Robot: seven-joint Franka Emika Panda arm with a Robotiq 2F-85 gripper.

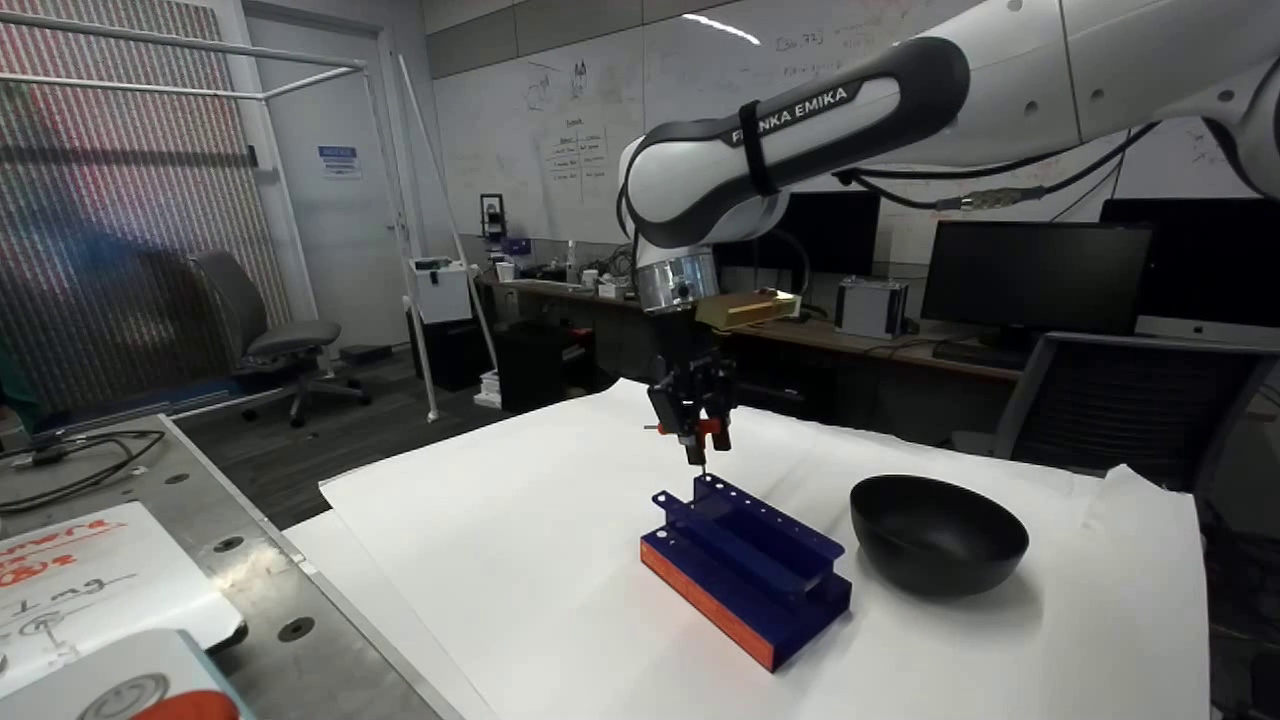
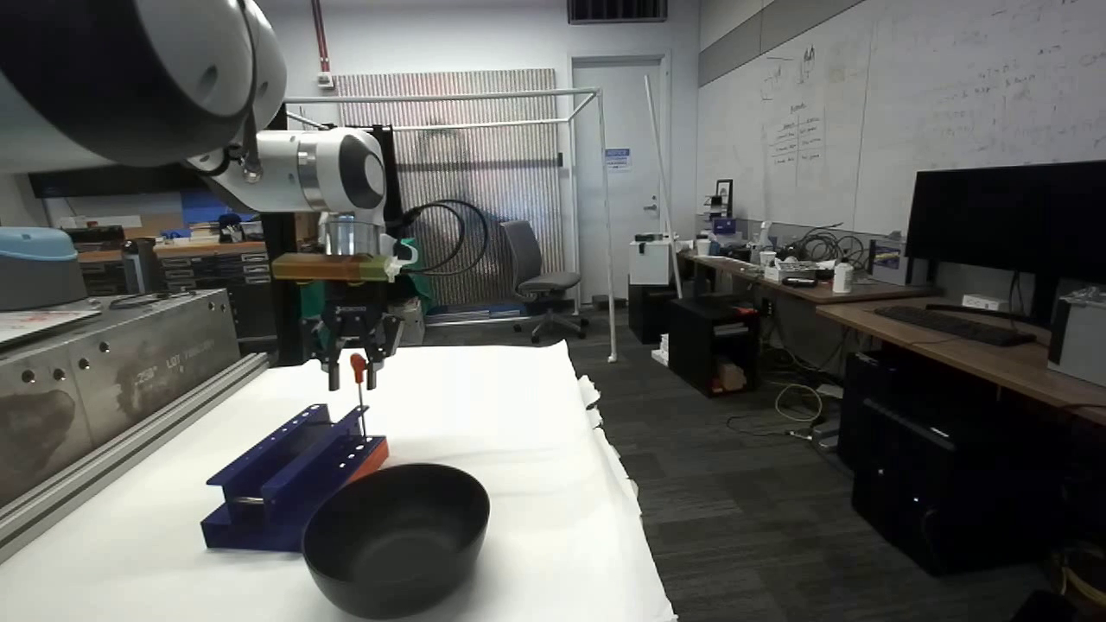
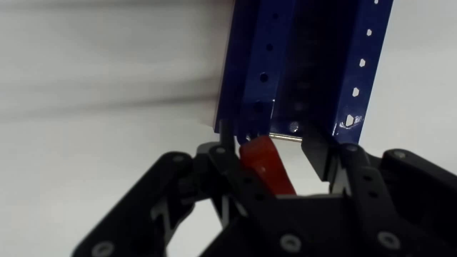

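Note:
A T-handled tool with a red handle [image 2: 359, 364] stands upright, its thin metal shaft down in a hole at one end of the dark blue rack [image 1: 717, 600]. Around that handle, my gripper [image 2: 352, 383] points straight down with its fingers parted. In the wrist view the red handle [image 3: 266, 165] lies between the fingers, close by the left one, while a clear gap separates it from the right finger [image 3: 317, 150]. Whether the left finger touches it, I cannot tell. The rack [image 3: 265, 60] shows rows of empty holes ahead of the fingers.
A black bowl [image 1: 939, 534] sits beside the rack on the white-covered table [image 1: 516, 540]; its visible inside is empty. A metal bench [image 1: 300, 600] borders the table on the left. White surface around the rack is otherwise free.

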